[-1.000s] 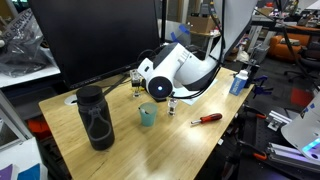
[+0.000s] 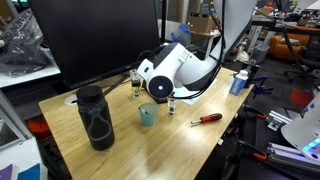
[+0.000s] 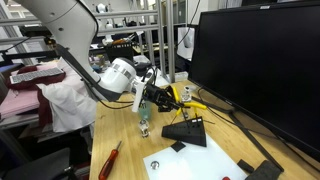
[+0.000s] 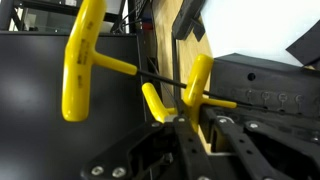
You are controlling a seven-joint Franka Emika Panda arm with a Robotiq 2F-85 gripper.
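My gripper is shut on a yellow-handled T-handle hex key (image 4: 197,82), whose handle rises between the fingers in the wrist view. Two further yellow handles show there, a large one (image 4: 80,70) close to the camera and a smaller one (image 4: 154,102) beside the held one. In exterior view 2, yellow handles (image 3: 196,105) show at the top of a black holder (image 3: 187,131), right by the gripper. How far the held key sits in the holder is hidden. From exterior view 1, the arm (image 2: 172,66) covers most of this spot.
A large black monitor (image 3: 258,70) stands close behind the holder. A red screwdriver (image 2: 206,119), a teal mug (image 2: 148,115), a black water bottle (image 2: 96,118) and a small bottle (image 2: 171,106) are on the table. White paper (image 3: 195,162) lies in front of the holder. In exterior view 2, the table's front left has the red screwdriver on it.
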